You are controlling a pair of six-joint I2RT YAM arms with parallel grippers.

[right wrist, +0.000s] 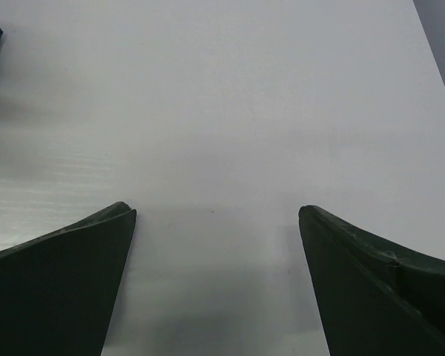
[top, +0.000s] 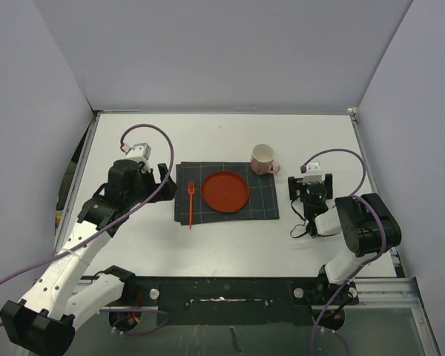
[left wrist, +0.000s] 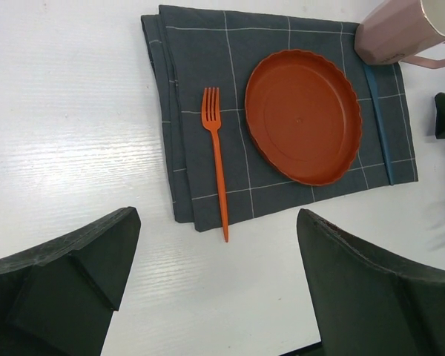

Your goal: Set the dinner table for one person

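Note:
A folded dark checked placemat [top: 245,208] lies mid-table. On it sit a red-orange plate [top: 225,191], an orange fork [top: 191,202] to its left and a blue utensil [top: 262,196], likely a knife, to its right. A pale pink mug [top: 262,159] stands upright at the mat's back-right corner. My left gripper [top: 161,180] is open above the table, left of the mat, with nothing between its fingers. My right gripper [top: 310,184] is open over bare table right of the mat, also empty.
The white table [top: 208,137] is clear behind and in front of the mat. Grey walls [top: 237,59] enclose the back and both sides. A dark cable loop hangs by the right arm.

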